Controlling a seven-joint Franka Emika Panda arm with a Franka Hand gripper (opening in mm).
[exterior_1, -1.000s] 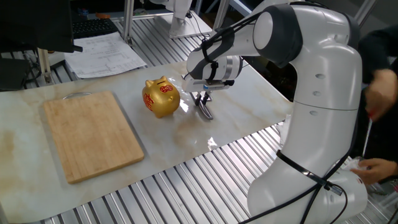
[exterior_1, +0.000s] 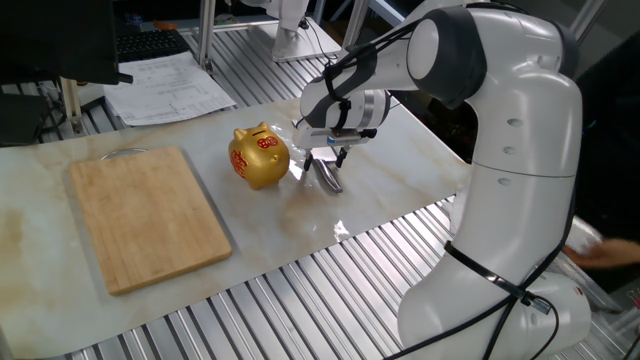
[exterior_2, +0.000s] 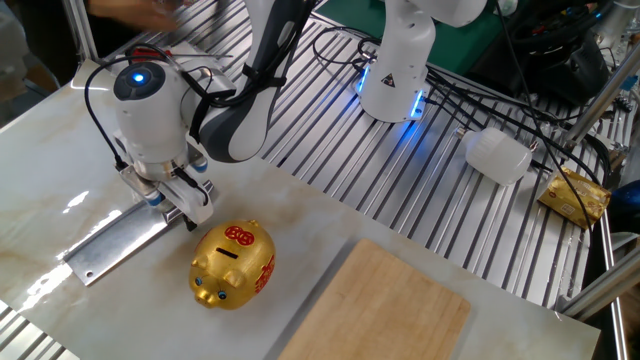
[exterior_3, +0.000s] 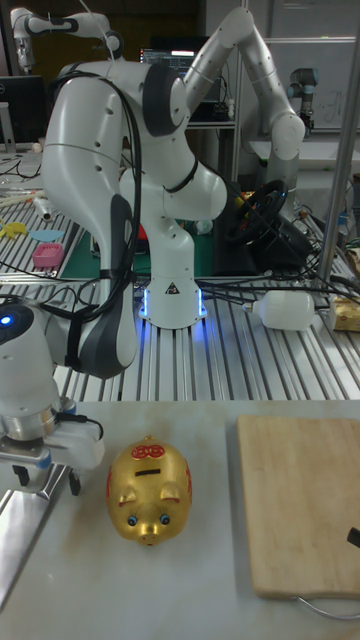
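Note:
A flat, shiny metal piece with a small hole near one corner, like a cleaver blade (exterior_2: 125, 238), is at the table's end beside the piggy bank. Directly above its inner end is my gripper (exterior_1: 325, 160), pointing down, its two dark fingers spread apart. In exterior view 3 the fingers (exterior_3: 75, 483) also stand wide, with the metal piece (exterior_3: 19, 533) below and to the left. The gold piggy bank (exterior_1: 260, 157) with red markings stands upright near the gripper, not touching it. Whether the metal piece rests fully flat cannot be made out.
A wooden cutting board (exterior_1: 148, 218) with a wire handle lies beyond the piggy bank, bare on top. Papers (exterior_1: 165, 88) are behind the table. A person's hand (exterior_1: 608, 253) shows near the arm's base. Open tabletop lies in front of the piggy bank.
My gripper's fingers have spread from close together around the metal piece to wide apart. The arm, metal piece and piggy bank look unmoved. The person by the base has shifted back.

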